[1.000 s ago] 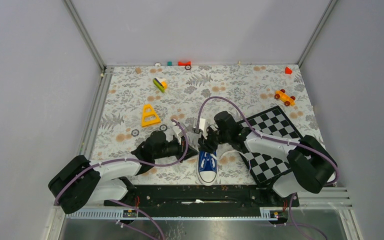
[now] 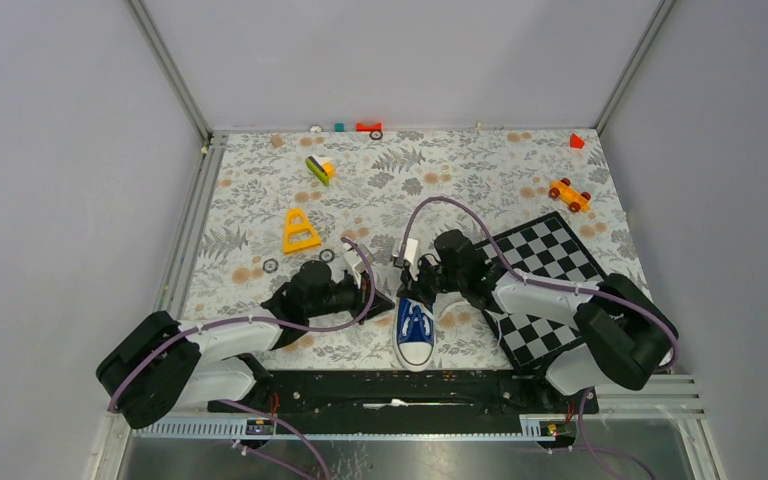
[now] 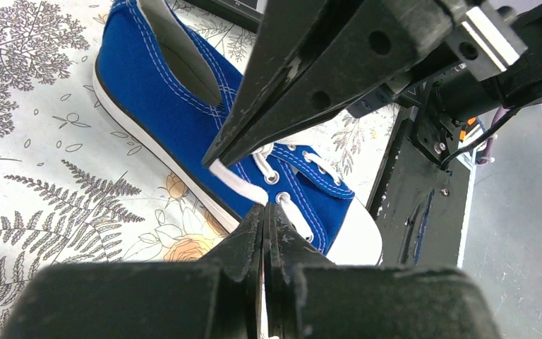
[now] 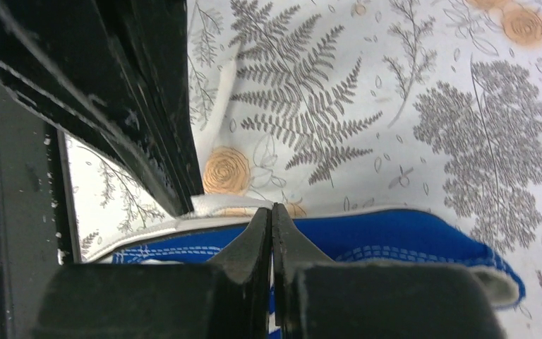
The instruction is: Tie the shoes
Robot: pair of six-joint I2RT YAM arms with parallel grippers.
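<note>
The blue shoe with its white toe points toward the table's front edge. In the left wrist view, white laces run through the eyelets on its blue upper. A short stretch of white lace spans from fingertip to fingertip between my two grippers. My left gripper is shut on one end of this stretch, beside the eyelets. Shut on its other end, close above the shoe's side, is my right gripper. In the right wrist view the left gripper's dark finger comes in from the upper left.
A black-and-white checkered board lies right of the shoe, under the right arm. To the left is a yellow triangular piece, with dark rings near it. The table's far middle is mostly clear.
My right gripper has shifted slightly to the right over the shoe. The left arm and the shoe look unmoved.
</note>
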